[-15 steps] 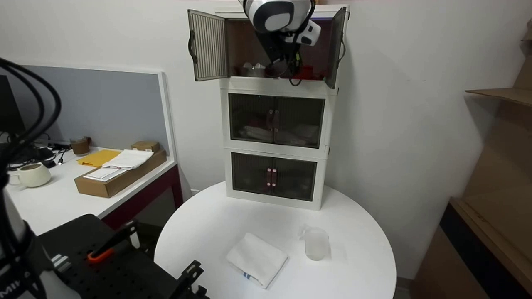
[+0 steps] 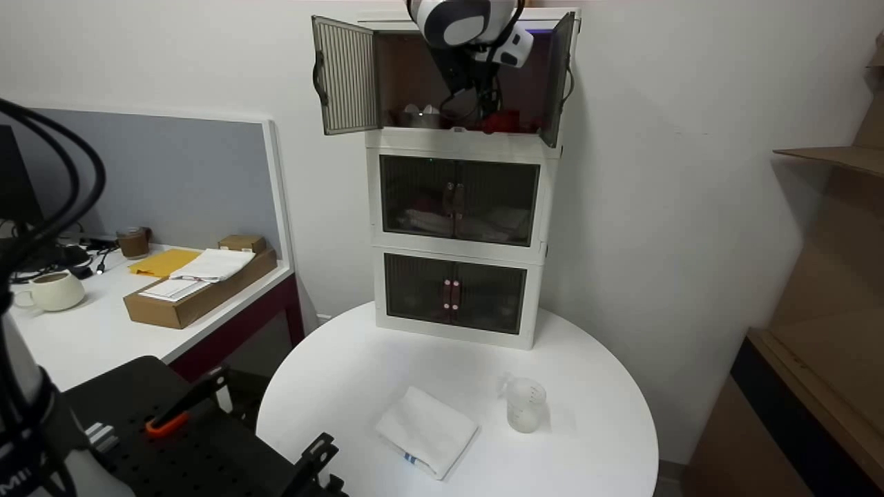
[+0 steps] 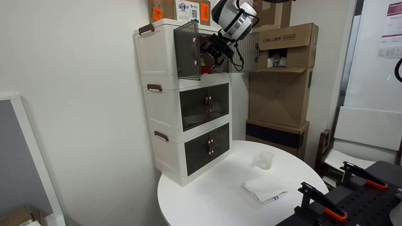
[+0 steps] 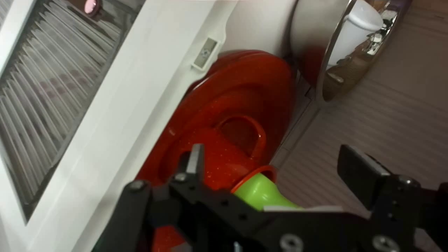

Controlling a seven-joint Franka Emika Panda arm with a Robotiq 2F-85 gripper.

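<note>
In the wrist view, a red speckled mug (image 4: 218,147) with a handle stands upright on a red plate (image 4: 252,88) in the top cabinet compartment. A bright green object (image 4: 260,191) sits at the mug's mouth, its lower part hidden behind the gripper. My gripper is open, its fingers wide apart; the left finger (image 4: 195,159) overlaps the mug in this view, and contact cannot be told. The right finger (image 4: 357,176) is in front of the bare compartment back wall. From outside, the gripper (image 3: 216,60) is at the compartment's opening, between the two open doors.
A metal bowl (image 4: 308,37) holding a white item stands beside the plate. The swung-out left door (image 2: 346,76) and right door (image 2: 559,79) flank the arm. Below, a folded white towel (image 2: 427,431) and a clear measuring cup (image 2: 526,404) rest on the round table (image 2: 331,364).
The arm's wrist has shifted slightly to the right and turned, and its hanging cable has swung up and left. Green seen near the gripper earlier is now hidden in exterior view 1.
</note>
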